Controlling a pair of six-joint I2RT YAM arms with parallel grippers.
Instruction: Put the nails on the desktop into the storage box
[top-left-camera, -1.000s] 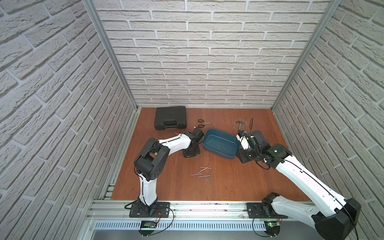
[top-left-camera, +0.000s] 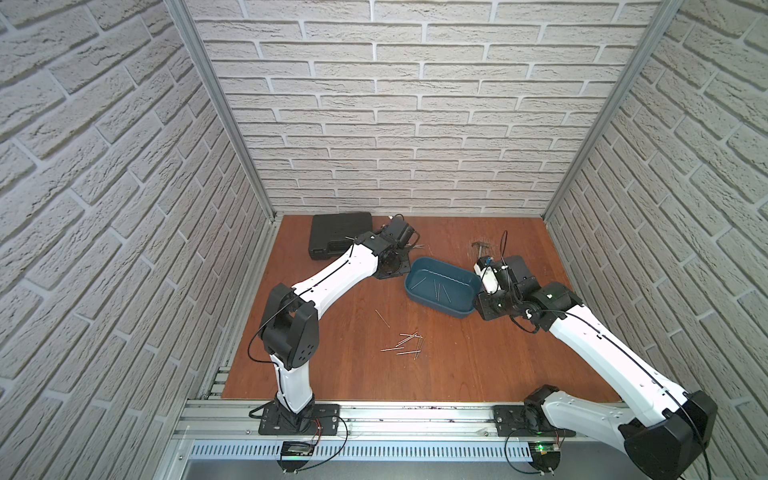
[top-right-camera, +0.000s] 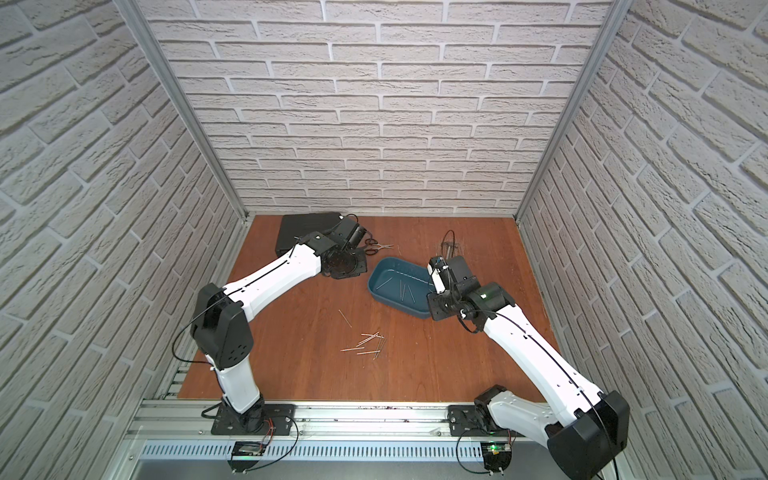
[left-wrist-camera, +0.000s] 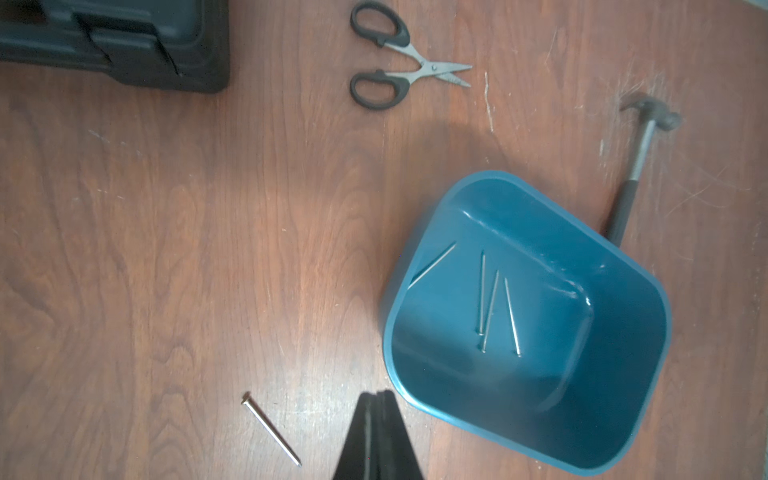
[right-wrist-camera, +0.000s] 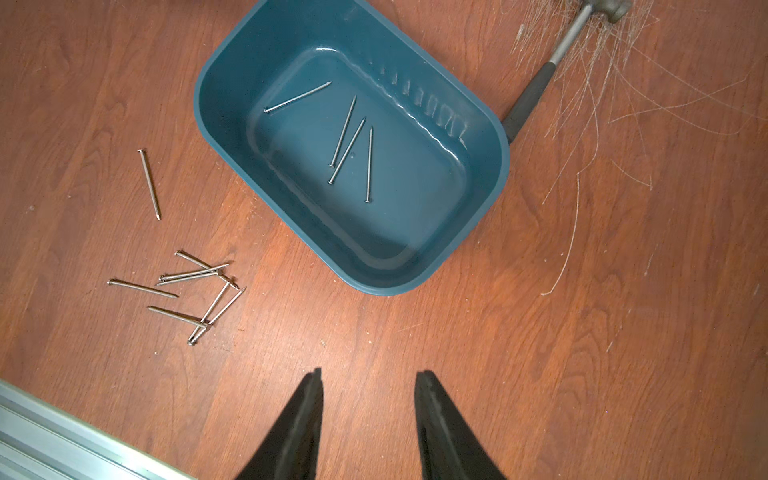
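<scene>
The blue storage box (left-wrist-camera: 468, 430) stands mid-table with several nails (right-wrist-camera: 349, 132) on its floor. A lone nail (left-wrist-camera: 272, 429) lies on the wood left of the box. In the left wrist view my left gripper is raised over the table, its fingers together and nothing between them; the lone nail is to their left, apart from them. A loose pile of several nails (right-wrist-camera: 192, 280) lies nearer the front edge, some crossing. In the right wrist view my right gripper stands open above bare wood, with nothing between its fingers.
Black-handled scissors (left-wrist-camera: 404, 60) lie behind the box, and a hammer (left-wrist-camera: 642, 156) lies at its far right side. A black case (top-left-camera: 340, 232) occupies the back left. Bare tabletop (right-wrist-camera: 560, 384) stretches to the right of the nail pile.
The fingers of my left gripper shut without catching the lone nail, which stayed on the wood. My left gripper has risen from the table and moved back. The right arm has shifted only slightly and remains open.
</scene>
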